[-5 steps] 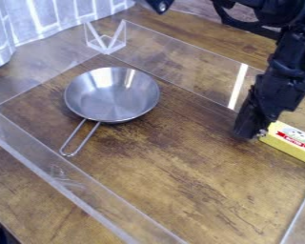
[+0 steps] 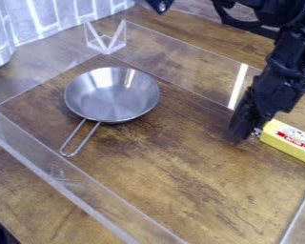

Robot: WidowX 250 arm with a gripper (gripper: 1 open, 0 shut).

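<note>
My black gripper (image 2: 248, 128) is low over the wooden table at the right, its fingertips beside the left end of a long yellow box (image 2: 296, 146) with a red and white label. The gripper looks shut; I see nothing clearly between its fingers, though the tips are dark and small.
A steel pan (image 2: 111, 93) with a wire handle pointing toward the front left sits at the left middle. Clear plastic strips edge the table. A clear object (image 2: 106, 34) stands at the back. The front middle of the table (image 2: 168, 191) is bare.
</note>
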